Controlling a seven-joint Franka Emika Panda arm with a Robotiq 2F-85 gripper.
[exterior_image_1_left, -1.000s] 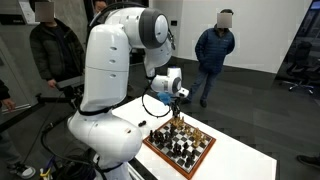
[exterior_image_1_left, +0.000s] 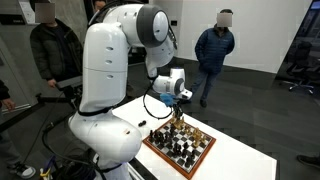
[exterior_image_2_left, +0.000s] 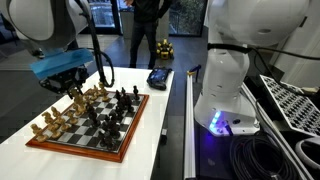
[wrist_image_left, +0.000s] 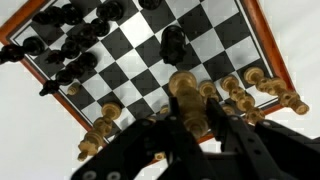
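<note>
In the wrist view my gripper is shut on a light wooden chess piece (wrist_image_left: 188, 98), whose round base points toward the board's middle. Below it lies the chessboard (wrist_image_left: 118, 44), with black and white squares and a brown wooden rim. A lone black piece (wrist_image_left: 173, 44) stands on the squares just ahead of the held one. From the side, the gripper (exterior_image_2_left: 76, 93) appears low over the light-piece side of the board. How far the held piece's base is from the squares cannot be told; the fingers partly hide it.
Dark pieces (exterior_image_2_left: 122, 108) crowd one side of the board, while light pieces (exterior_image_2_left: 52, 122) stand close around my gripper. The white table (exterior_image_1_left: 232, 158) is clear to the right of the board. Two people (exterior_image_1_left: 214, 50) stand behind the table.
</note>
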